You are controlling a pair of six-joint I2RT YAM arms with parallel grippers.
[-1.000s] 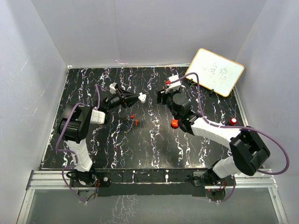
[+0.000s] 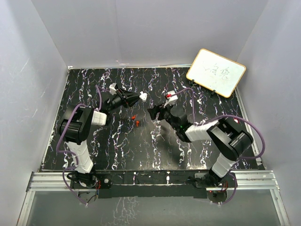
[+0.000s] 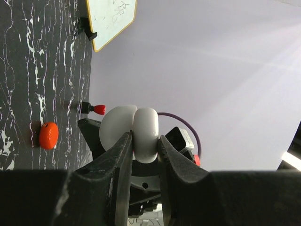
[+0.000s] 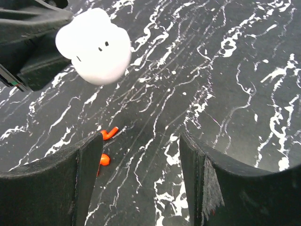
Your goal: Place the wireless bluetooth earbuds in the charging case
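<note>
The white charging case [image 2: 143, 96] is gripped between the fingertips of my left gripper [image 2: 136, 97], above the table. In the left wrist view the case [image 3: 146, 134] shows two rounded white parts, but its inner side is hidden. Two small orange-red earbuds [image 2: 133, 117] lie on the dark table below it; the right wrist view shows one earbud [image 4: 109, 133] beside the other [image 4: 104, 160]. My right gripper [image 2: 154, 113] is right of the earbuds, its fingers [image 4: 87, 165] apart with only table between them.
In the left wrist view an orange rounded object [image 3: 48, 135] lies on the table, with a red-tipped black object [image 3: 99, 109] farther off. A whiteboard [image 2: 216, 73] leans at the back right. The front middle of the marbled table [image 2: 141, 150] is clear.
My right arm has moved left and toward the front, closer to the earbuds, and now covers the orange object in the top view. The left arm and the case look unmoved.
</note>
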